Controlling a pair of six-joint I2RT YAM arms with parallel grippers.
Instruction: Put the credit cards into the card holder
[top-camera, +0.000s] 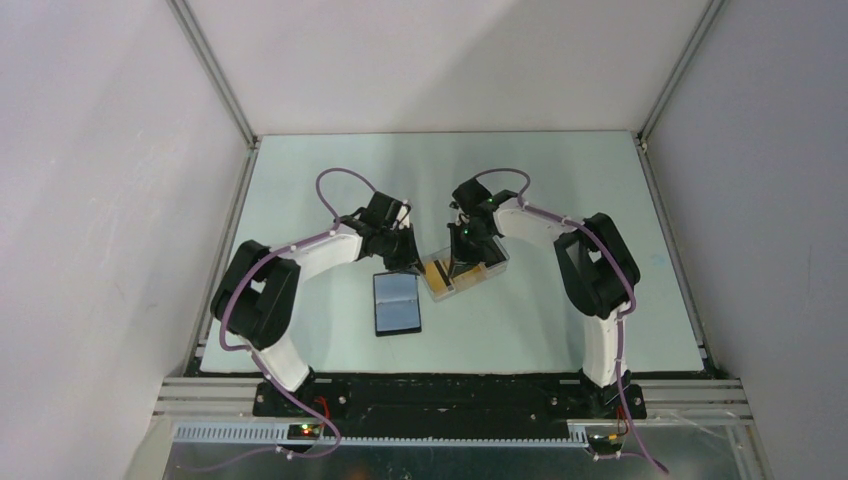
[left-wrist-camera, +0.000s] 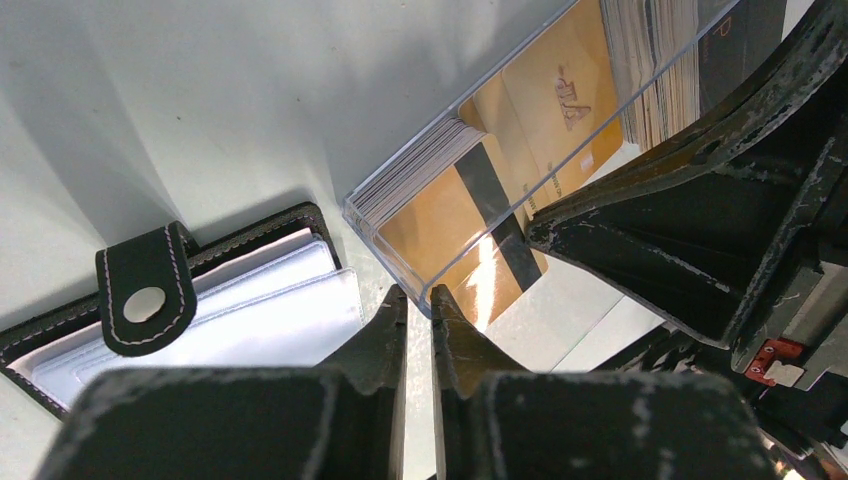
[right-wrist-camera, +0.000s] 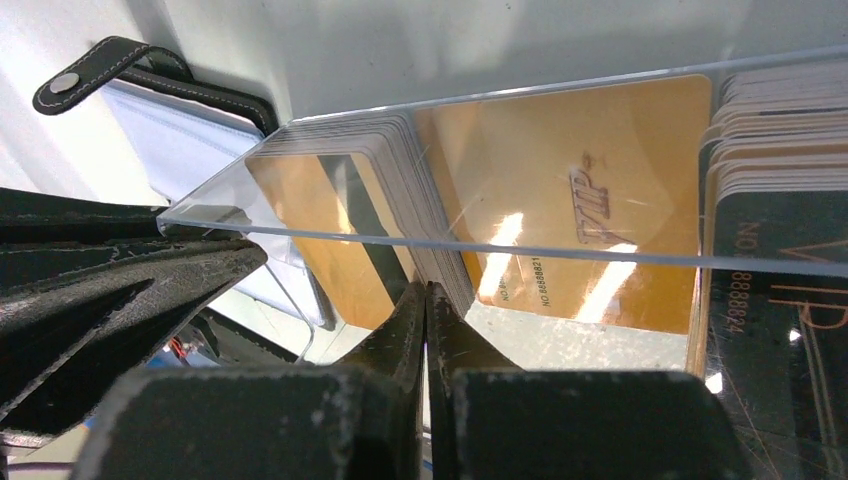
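Observation:
A clear plastic box (left-wrist-camera: 463, 100) holds upright-leaning gold cards (left-wrist-camera: 430, 215) at its left end. One or more gold cards (right-wrist-camera: 570, 190) lean flatter in the middle, and black VIP cards (right-wrist-camera: 775, 265) stand toward the right. My left gripper is shut on the box's far-left corner wall. Over the gold stack's right edge, my right gripper is shut, with no card visible between its fingertips. The black card holder (top-camera: 398, 304) lies open left of the box, its clear sleeves (left-wrist-camera: 290, 325) facing up.
The holder's strap with a snap button (left-wrist-camera: 146, 304) sticks out past its edge. Both grippers stand close together over the box (top-camera: 470, 288). White table (top-camera: 330, 340) is otherwise bare behind and to both sides.

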